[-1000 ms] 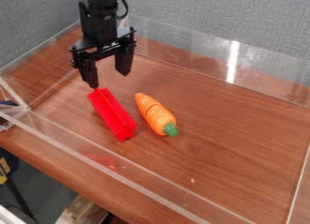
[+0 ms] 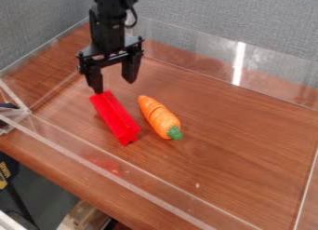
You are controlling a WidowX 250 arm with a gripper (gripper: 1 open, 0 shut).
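My black gripper (image 2: 113, 78) hangs open at the upper left, its two fingers apart with nothing between them, just above the far end of a red block (image 2: 115, 116). The long red block lies on the wooden table, pointing away from me. To its right lies an orange toy carrot (image 2: 158, 114) with a green top toward the near right.
The wooden table (image 2: 236, 159) is otherwise clear on the right and at the back. Clear panels edge it at the back, left and front. Some objects sit outside the left edge and below the front left.
The gripper has moved slightly down, toward the far end of the red block. The block and carrot have stayed where they were.
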